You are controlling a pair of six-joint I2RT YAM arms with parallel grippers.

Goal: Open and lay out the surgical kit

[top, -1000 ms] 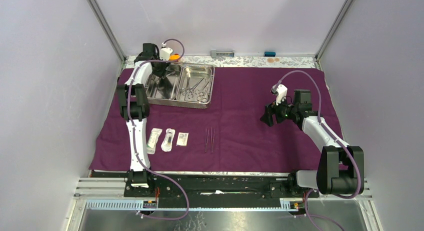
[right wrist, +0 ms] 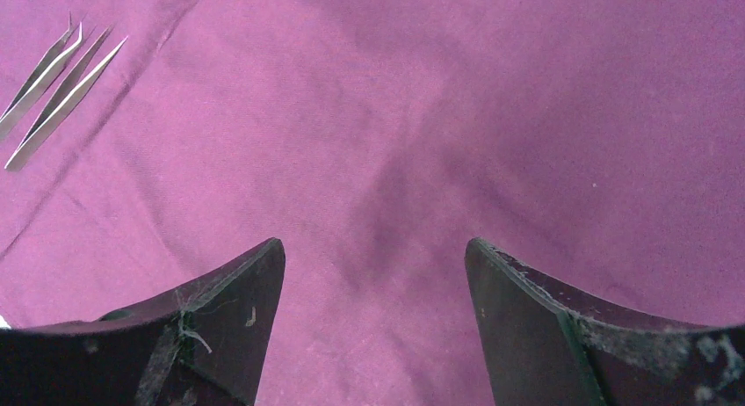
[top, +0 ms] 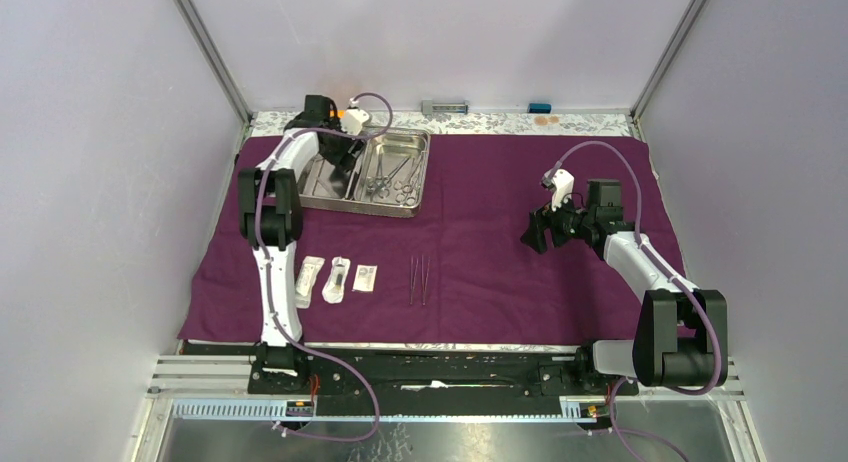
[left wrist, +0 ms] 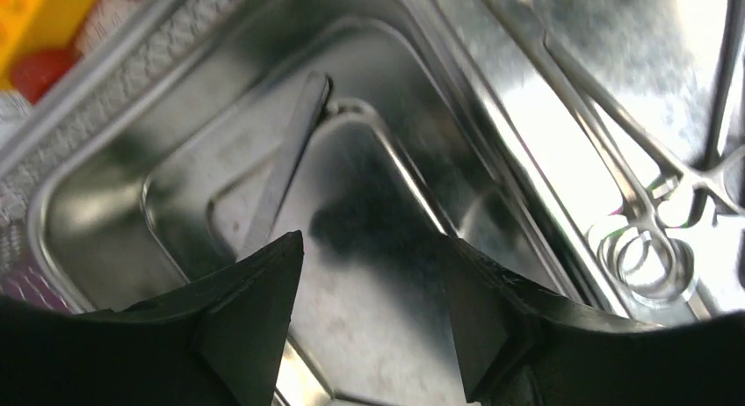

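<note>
The metal tray (top: 376, 209) stands at the back left of the cloth. Over its left compartment my left gripper hangs with its fingers apart and nothing between them. A slim flat metal instrument (left wrist: 285, 164) lies in that compartment, ahead of the left finger; its near end is hidden. Scissor-like instruments (top: 381, 183) fill the right compartment. Two tweezers (top: 419, 281) lie side by side on the cloth, left of a bare stretch. My right gripper is open and empty above the cloth's right half.
Three packets lie in a row at the front left: a long one (top: 309, 281), a second pouch (top: 337, 280) and a small square one (top: 365, 278). A yellow object (left wrist: 53, 19) sits behind the tray. The purple cloth (top: 480, 232) is bare at centre and right.
My left gripper has gone from the left compartment's back left corner rightward and toward the front, to near the divider. The right arm, packets and tweezers have stayed put.
</note>
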